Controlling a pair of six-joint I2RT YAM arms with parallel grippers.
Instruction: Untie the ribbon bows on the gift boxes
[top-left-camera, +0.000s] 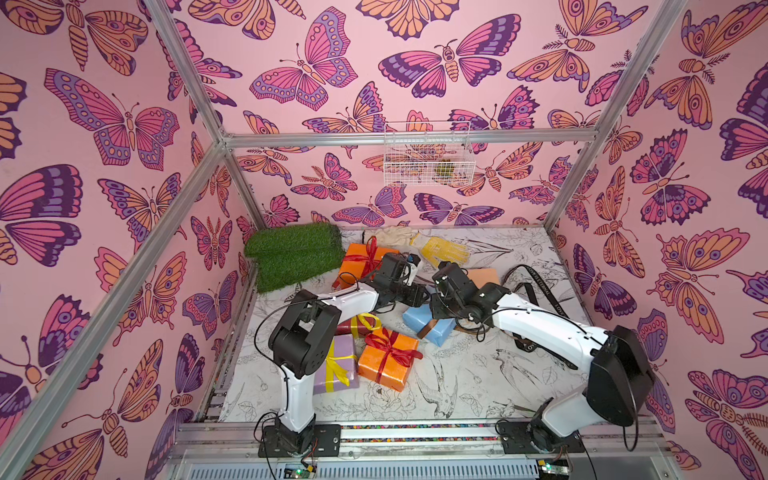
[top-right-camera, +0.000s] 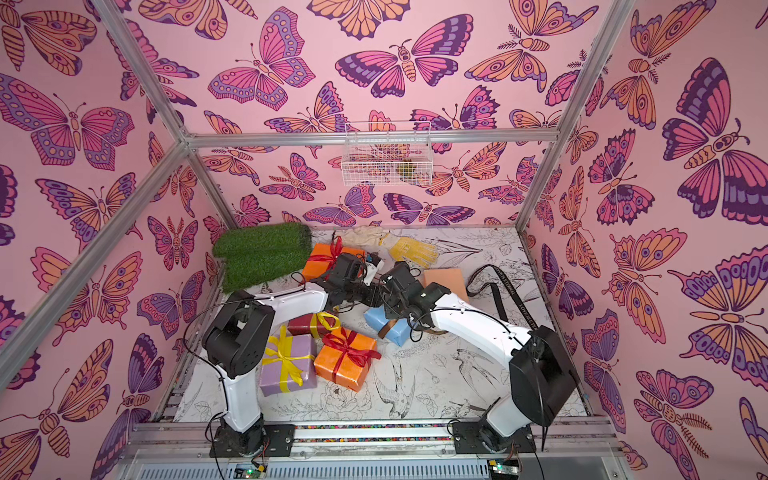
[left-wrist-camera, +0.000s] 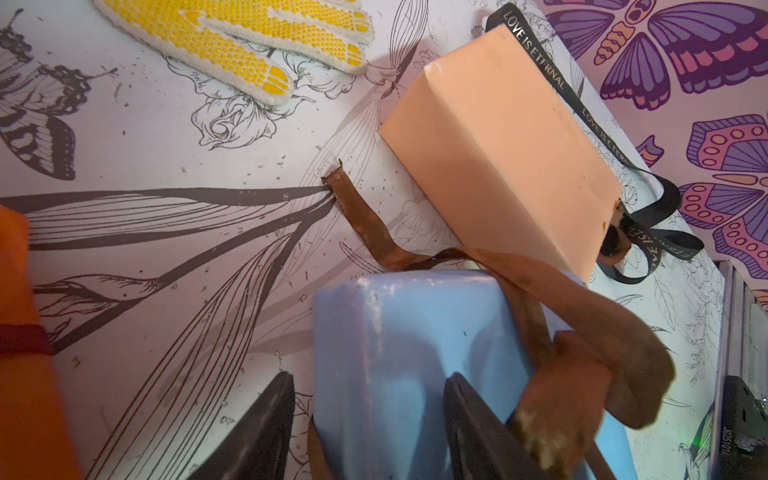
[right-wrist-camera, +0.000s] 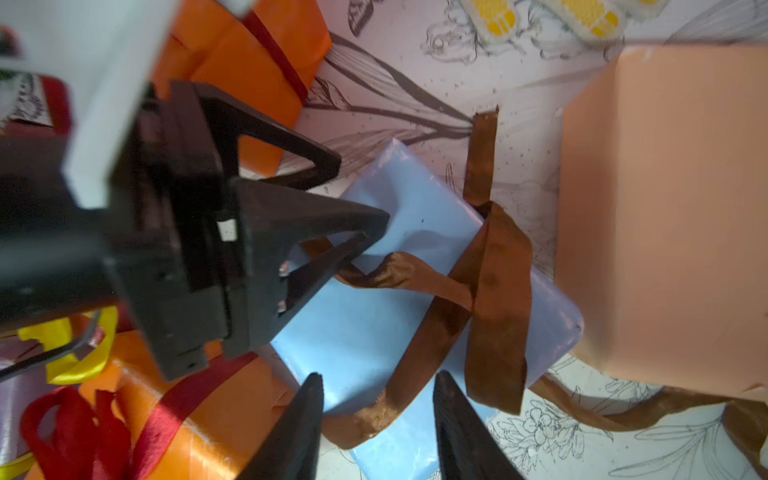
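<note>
The blue gift box (right-wrist-camera: 384, 320) carries a brown ribbon (right-wrist-camera: 500, 320) lying loosely across its top, with one tail reaching onto the table. My left gripper is part open just over the blue box; in the right wrist view its black fingers (right-wrist-camera: 312, 224) reach over that box's left side. My right gripper is open above the same box, ribbon visible beneath it. Orange boxes with red bows (top-left-camera: 388, 360), a lilac box with a yellow bow (top-right-camera: 288, 360) and a dark red box with a yellow bow (top-right-camera: 308, 324) sit nearby.
A peach box (left-wrist-camera: 496, 136) adjoins the blue one, with a black lettered ribbon (left-wrist-camera: 560, 80) beyond. Yellow gloves (left-wrist-camera: 232, 40) lie behind; green turf (top-right-camera: 260, 252) is at the back left. Both grippers are close together over the blue box. The front right table is fairly clear.
</note>
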